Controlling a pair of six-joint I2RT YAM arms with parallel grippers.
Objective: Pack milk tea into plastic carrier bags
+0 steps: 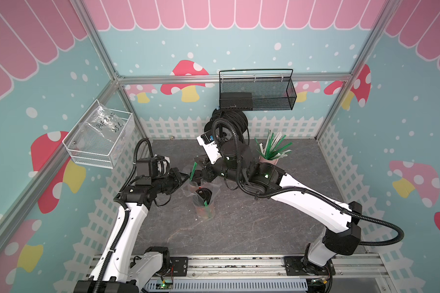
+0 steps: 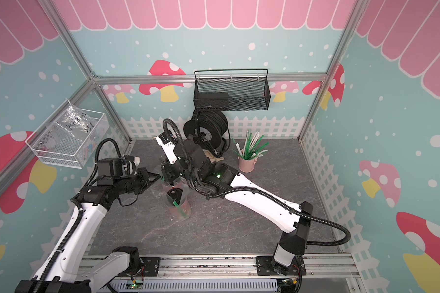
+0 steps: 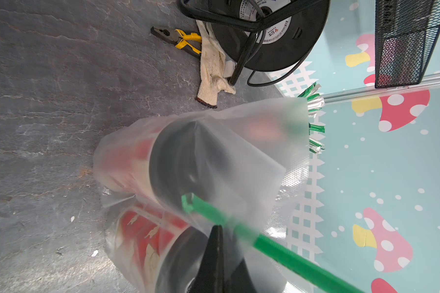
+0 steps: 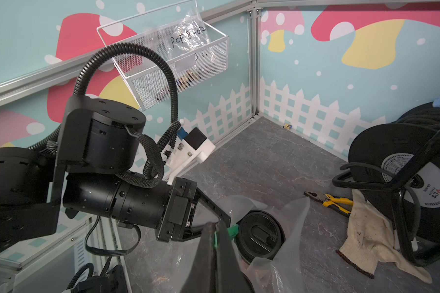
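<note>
A translucent plastic carrier bag point(image 1: 210, 188) stands on the table with two cups inside, each in its own compartment. The black lid point(image 4: 260, 235) of the far cup shows in the right wrist view. Near the front, the second cup point(image 2: 175, 195) has a green straw point(image 2: 179, 209) beside it. Above the bag's far side, my right gripper is shut on another green straw point(image 3: 288, 256). My left gripper is shut at the bag's left edge; whether film lies between its fingers is unclear.
A pink cup of wrapped straws point(image 2: 247, 165) stands at the back right. The cable reel point(image 4: 418, 166), a glove point(image 4: 374, 236) and pliers point(image 4: 335, 201) lie behind the bag. Clear table extends in front and to the right.
</note>
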